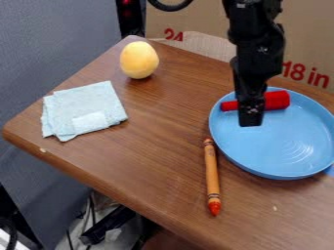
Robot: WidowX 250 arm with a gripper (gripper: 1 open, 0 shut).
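Observation:
My black gripper [249,109] is over the blue plate [274,146] on the right, its fingers reaching down at a red cylindrical object [275,99] on the plate's back part. Part of the red object shows on both sides of the fingers; whether they grip it is not clear. An orange crayon [212,181] with a red tip lies on the wooden table just left of the plate. A yellow egg-shaped object [139,60] stands at the back left, and a folded pale cloth [82,110] lies at the left.
The wooden table [137,166] is clear in the middle and front left. A cardboard box [308,39] stands behind it. The table's left edge drops to the floor.

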